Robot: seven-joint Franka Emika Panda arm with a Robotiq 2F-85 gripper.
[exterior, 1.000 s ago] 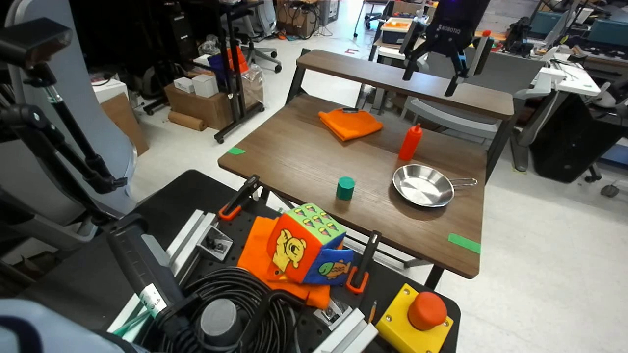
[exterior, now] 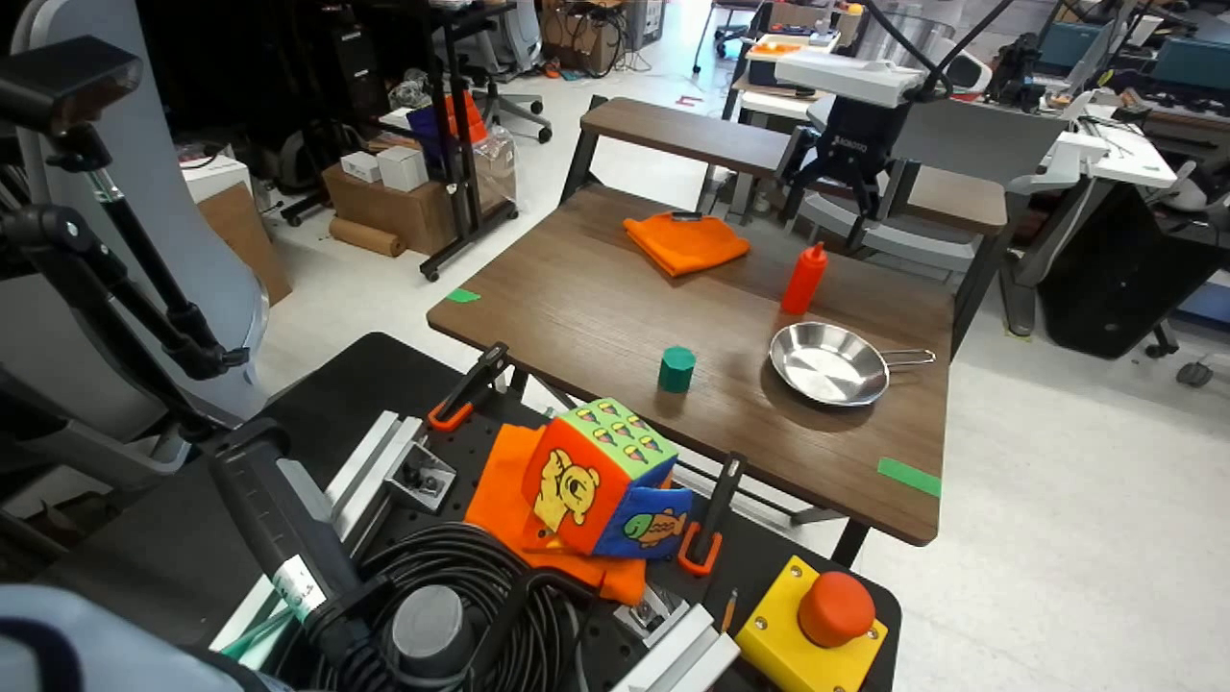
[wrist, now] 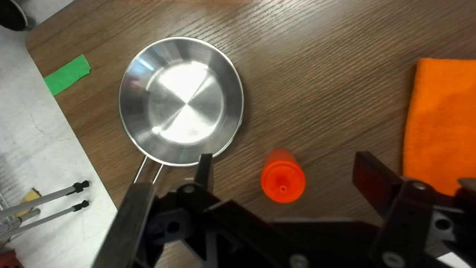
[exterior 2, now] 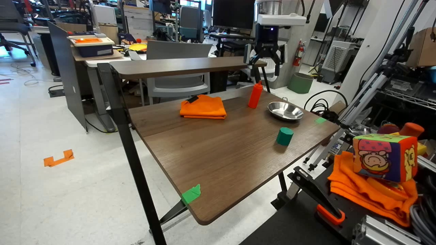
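My gripper is open, its two black fingers wide apart with nothing between them. In the wrist view a red squeeze bottle (wrist: 283, 176) stands upright below, lined up with the gap between the fingers. Exterior view 2 shows the gripper (exterior 2: 265, 72) above the table's back edge, higher than the bottle (exterior 2: 255, 95). To one side of the bottle sits a shiny metal pan (exterior: 832, 361), empty. A folded orange cloth (exterior: 687, 243) lies on the other side. A small green block (exterior: 676, 369) stands near the table's front edge.
A raised shelf (exterior: 689, 136) runs along the table's back, close to the arm. Bare tabletop (exterior 2: 212, 155) spreads between cloth and block. A picture cube (exterior: 600, 479) and cables occupy the black bench in front.
The arm has come down, and the gripper now hangs lower, closer to the red bottle. The objects on the table have not moved.
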